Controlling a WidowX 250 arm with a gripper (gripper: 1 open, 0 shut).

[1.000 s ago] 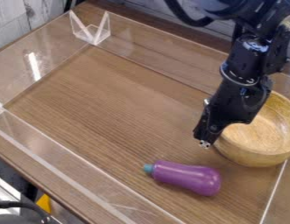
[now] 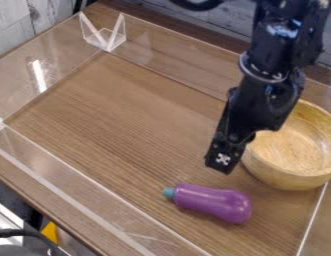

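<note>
My black gripper (image 2: 243, 140) hangs over the wooden table, open, with its fingers pointing down beside the left rim of a round tan bowl (image 2: 295, 175) on the right. A purple eggplant-like object (image 2: 215, 203) lies on the table below and in front of the gripper, apart from it. The arm hides the back part of the bowl.
A clear acrylic V-shaped holder (image 2: 104, 32) stands at the back left. The left and middle of the table (image 2: 88, 120) are bare wood. Dark surroundings show past the table's left edge.
The gripper has come a little toward the camera and appears larger, over the bowl's left side. The purple object and the bowl look unmoved.
</note>
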